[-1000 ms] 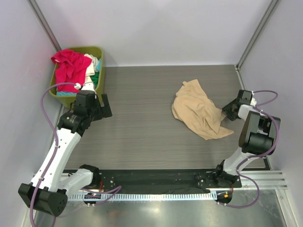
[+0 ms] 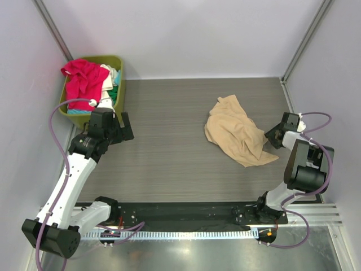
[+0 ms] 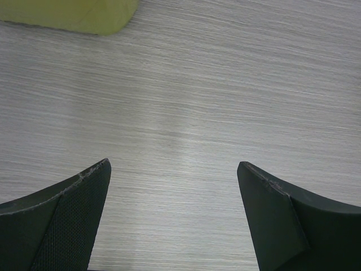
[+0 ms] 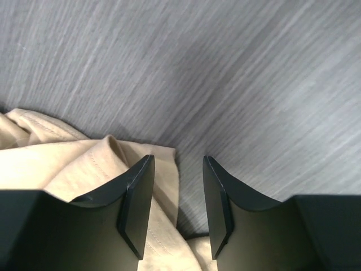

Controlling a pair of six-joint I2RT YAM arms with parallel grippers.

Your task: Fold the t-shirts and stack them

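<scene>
A beige t-shirt (image 2: 237, 132) lies crumpled and spread on the right half of the table (image 2: 163, 152). My right gripper (image 2: 272, 136) is low at its right edge; in the right wrist view its fingers (image 4: 242, 226) stand part open above a folded-over corner of the cloth (image 4: 84, 169), with nothing clearly held between them. At the left, my left gripper (image 2: 122, 127) stands open over bare table, as the left wrist view also shows, beside the bin of shirts (image 2: 84, 84).
The olive bin (image 2: 98, 61) at the back left holds red, cream, teal and green clothes. The middle and front of the table are clear. White walls border the back and both sides.
My right wrist and arm have shifted very slightly at the t-shirt's right edge. The left arm and the shirt look unchanged.
</scene>
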